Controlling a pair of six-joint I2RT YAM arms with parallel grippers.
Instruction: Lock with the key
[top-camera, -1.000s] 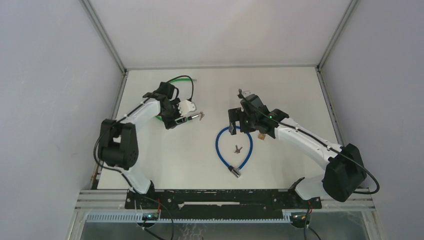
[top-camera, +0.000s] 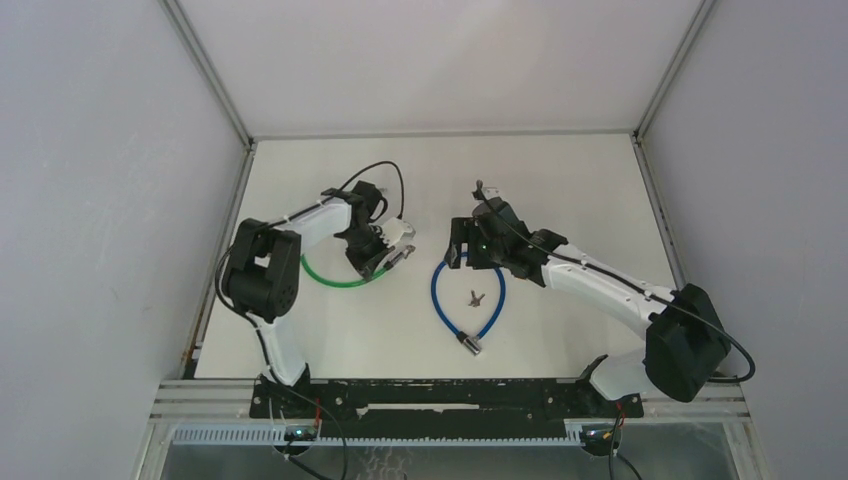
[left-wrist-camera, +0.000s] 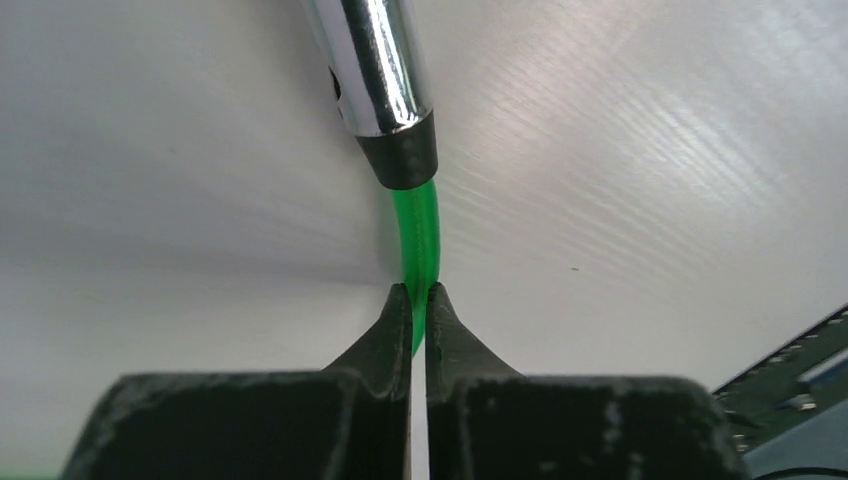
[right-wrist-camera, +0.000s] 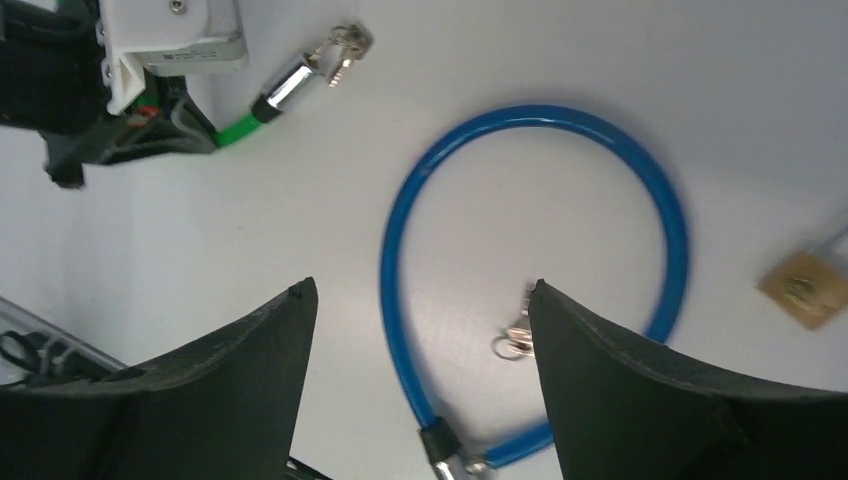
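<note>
A green cable lock (top-camera: 340, 284) has my left gripper shut on its cable, just below the black collar. Its chrome cylinder extends past the fingertips, and keys (right-wrist-camera: 352, 42) stick out of its end in the right wrist view. The cable's other end is hidden by the left arm. My right gripper stands open above the far part of a blue cable lock (top-camera: 436, 290), empty between its fingers. Loose keys (top-camera: 476, 299) lie inside the blue loop, partly covered by a right finger (right-wrist-camera: 590, 370) in the right wrist view.
A brass padlock (right-wrist-camera: 808, 290) rests to the right of the blue loop, blurred. The blue lock's metal head (top-camera: 469, 343) points toward the front edge. White table (top-camera: 570, 340) is bare at the right front and along the back.
My left gripper has come forward and slightly right, and the green lock has moved along with it. The right gripper has shifted slightly left; the blue lock and its keys stay put.
</note>
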